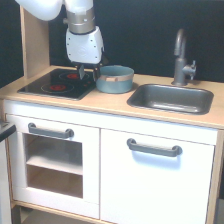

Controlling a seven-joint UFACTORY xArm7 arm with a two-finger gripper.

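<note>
My gripper (89,74) hangs from the top left over the back right corner of the black hob (53,84), just left of a blue-grey pot (115,82). The pot stands on the wooden counter between hob and sink. The fingers are small and dark against the background, so whether they hold the pot's rim or are apart from it is unclear.
A steel sink (170,99) with a tap (180,60) is on the right. Below are white cabinet doors with dark handles. A wooden side panel (35,35) rises at the left, a dark wall behind.
</note>
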